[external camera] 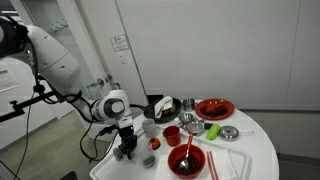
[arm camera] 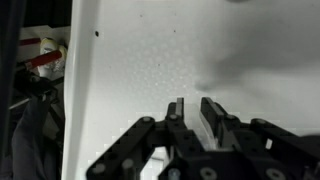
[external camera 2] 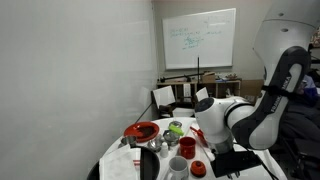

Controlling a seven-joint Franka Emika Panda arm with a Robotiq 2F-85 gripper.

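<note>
My gripper (external camera: 124, 152) is low over the near left part of the white table (external camera: 112, 171). In the wrist view the two black fingertips of the gripper stand close together, with a narrow pale gap between them. My gripper is shut on something, but what it is cannot be made out. A round metal piece (external camera: 149, 160) lies to its right. Beyond that are a red tomato-like thing (external camera: 155, 143) and a light grey mug (external camera 2: 178, 167).
Further right stand a red bowl (external camera: 186, 172) with a utensil in it, a red cup (external camera: 171, 134), a green item (external camera: 213, 131) and a red plate (external camera: 214, 107). A dark pan (external camera 2: 150, 163) is at the back. The table's edge (arm camera: 78, 90) runs close on the left; the surface under the gripper looks bare.
</note>
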